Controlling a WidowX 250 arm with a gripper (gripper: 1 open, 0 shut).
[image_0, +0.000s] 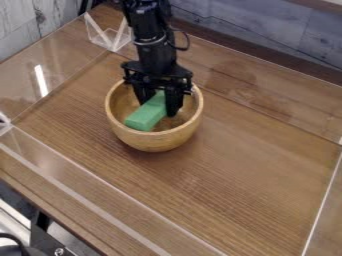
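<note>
A wooden bowl stands on the brown table, left of centre. Inside it lies a green object. My black gripper hangs down from the top over the bowl, its fingers around the upper end of the green object, shut on it. The left fingertip is partly hidden by the object.
The wooden table is clear to the right and in front. Clear plastic pieces sit at the left edge and upper left. A grey wall runs along the back.
</note>
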